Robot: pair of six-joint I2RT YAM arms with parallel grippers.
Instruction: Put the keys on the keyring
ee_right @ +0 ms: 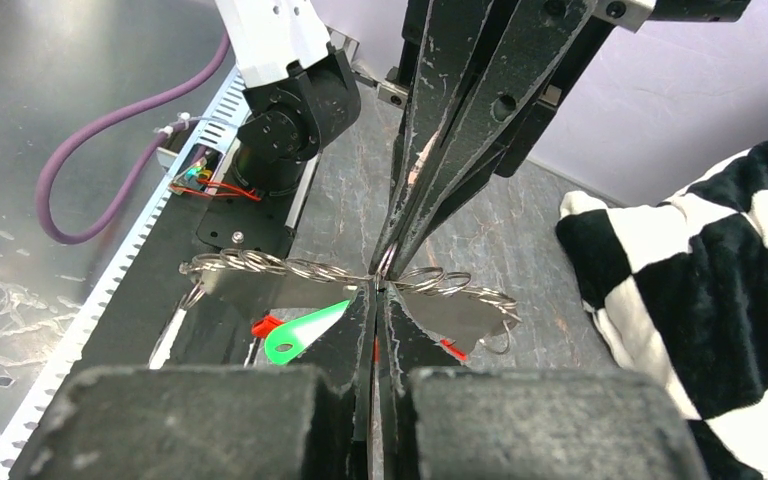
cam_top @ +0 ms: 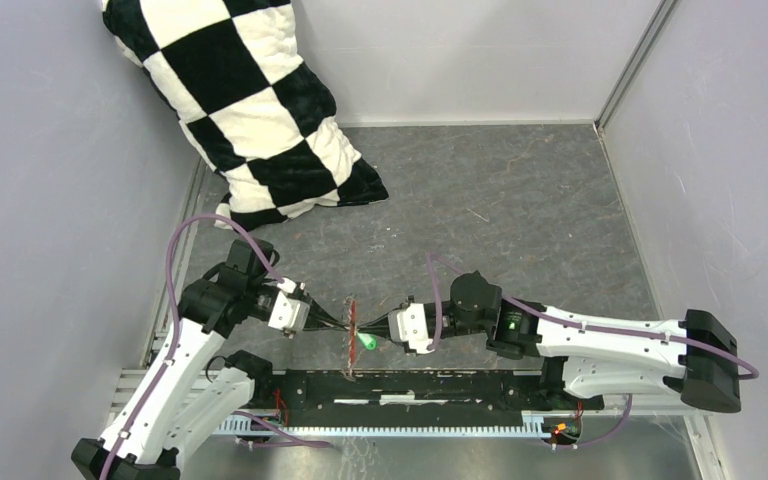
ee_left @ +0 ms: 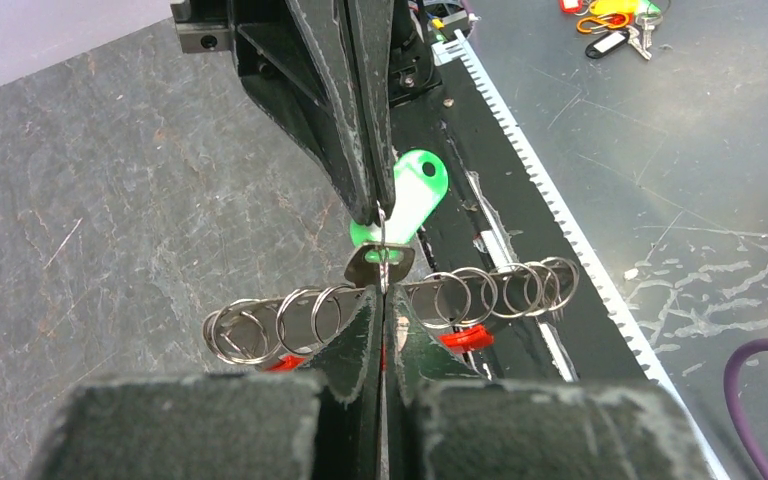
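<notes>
A flat metal strip with several wire rings (ee_left: 443, 300) along its edge and red parts (ee_left: 468, 338) below stands between the grippers. My left gripper is shut at the strip's middle, with thin ring wire at its tips. Facing it, my right gripper is shut, its tips almost touching the left fingertips. A green-and-white key tag (ee_left: 422, 190) hangs at my right fingers, also seen in the top view as a green spot (cam_top: 366, 341). Close to both tips, a dark plate with a hole (ee_left: 380, 262) shows. Whether a ring passes through it is unclear.
In the left wrist view, several keys and coloured tags (ee_left: 620, 28) lie at the far top right. A checkered cushion (cam_top: 260, 110) fills the back left. Grey floor (cam_top: 500, 210) behind the arms is free, and a toothed rail (cam_top: 390, 432) runs along the front.
</notes>
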